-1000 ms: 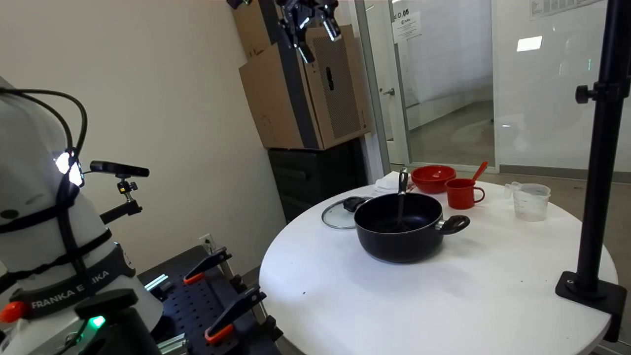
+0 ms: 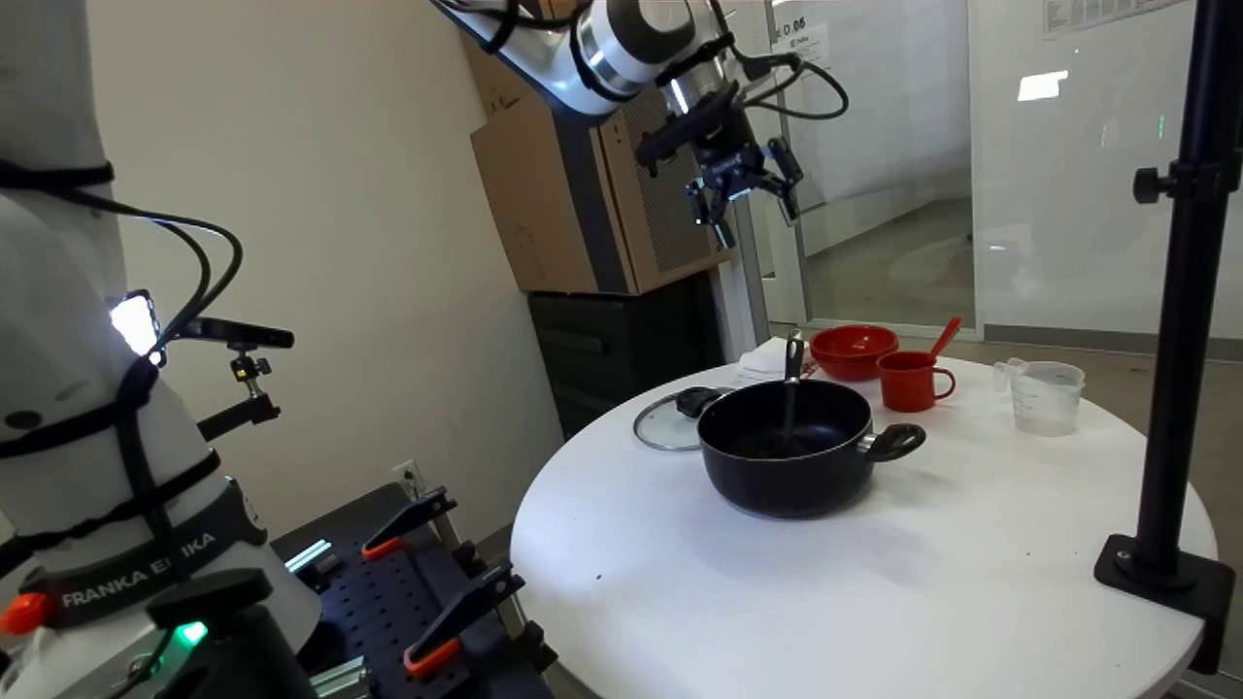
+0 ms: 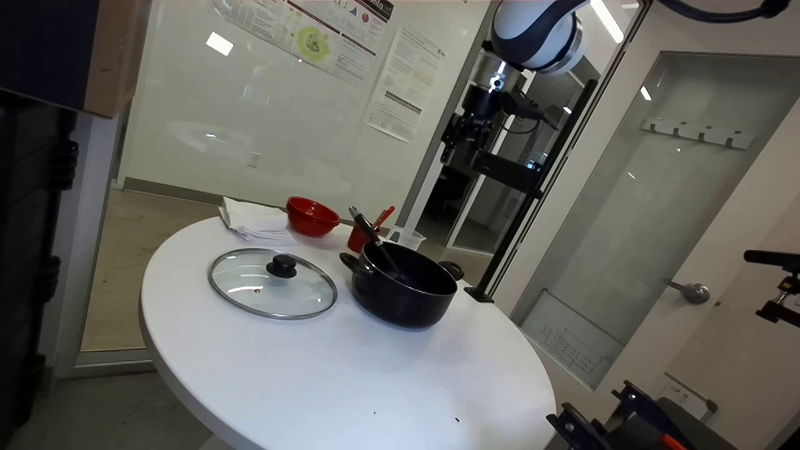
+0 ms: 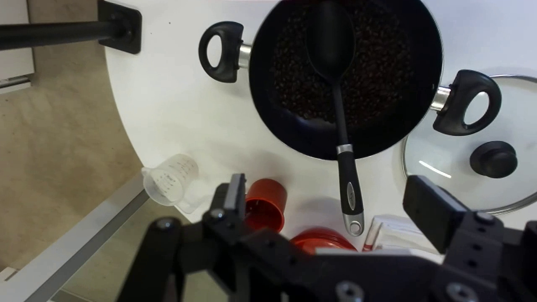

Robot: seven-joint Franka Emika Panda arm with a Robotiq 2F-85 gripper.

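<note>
A black pot (image 2: pixel 783 476) with two side handles stands on the round white table, and in the wrist view dark beans (image 4: pixel 380 65) cover its bottom. A black spoon (image 4: pixel 347 176) lies in the pot, its bowl on the beans and its grip sticking out over the rim. High above the table hangs my gripper (image 2: pixel 755 231), its fingers wide apart and nothing between them. In the wrist view the spoon's grip shows between the two fingers but far below them. The glass lid (image 3: pixel 247 289) with a black knob lies flat beside the pot.
Behind the pot are a red bowl (image 2: pixel 854 349), a red mug (image 2: pixel 906 382) with a red utensil in it, a clear measuring cup (image 2: pixel 1045 398) and folded white cloth (image 3: pixel 253 219). A black post (image 2: pixel 1177 291) rises at the table's edge. The table's front is clear.
My arm has swung out over the table, carrying the gripper right and lower in exterior view 1. The things on the table have not moved.
</note>
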